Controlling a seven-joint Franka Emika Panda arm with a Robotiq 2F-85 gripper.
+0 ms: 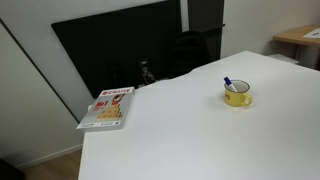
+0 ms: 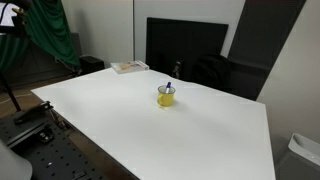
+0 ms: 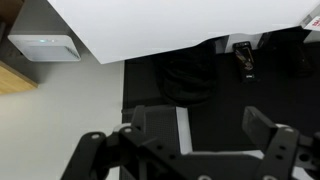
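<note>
A yellow mug point(image 1: 237, 99) stands upright on the white table point(image 1: 180, 140), and a marker point(image 1: 230, 83) with a blue end leans out of it. In exterior view 2 the same mug point(image 2: 165, 98) sits near the middle of the table. My gripper is open, its two fingers wide apart with nothing between them. It faces past the table's edge toward the dark panel and floor, and the mug is out of the wrist view.
A book or magazine point(image 1: 107, 109) lies at the table's corner. Dark panels point(image 1: 125, 45) and a black backpack point(image 1: 187, 50) stand behind the table. Much of the white tabletop around the mug is bare.
</note>
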